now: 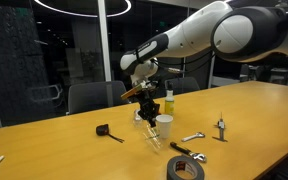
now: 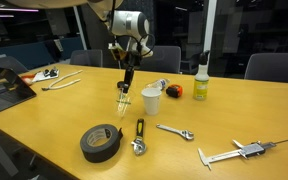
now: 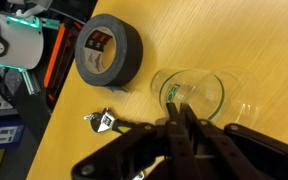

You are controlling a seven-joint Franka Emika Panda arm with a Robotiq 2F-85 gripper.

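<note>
A clear glass [image 1: 154,138] hangs below my gripper [image 1: 151,121], slightly tilted, close above the table or touching it; which of these I cannot tell. Exterior view 2 puts the same glass [image 2: 122,107] just left of a white cup [image 2: 151,101], under the fingertips. In the wrist view the fingers overlap the near side of the transparent glass [image 3: 199,85], and the gripper is shut on it. Exactly where the fingers touch its wall is hard to make out.
Black tape [image 2: 101,143], a black-handled wrench [image 2: 139,138] and a silver wrench [image 2: 175,132] lie in front. A caliper [image 2: 249,151] lies to the right, a spray bottle [image 2: 201,83] stands behind. A table [image 1: 54,150] with a black tape measure and a pale stick on it stretches left in exterior view 1.
</note>
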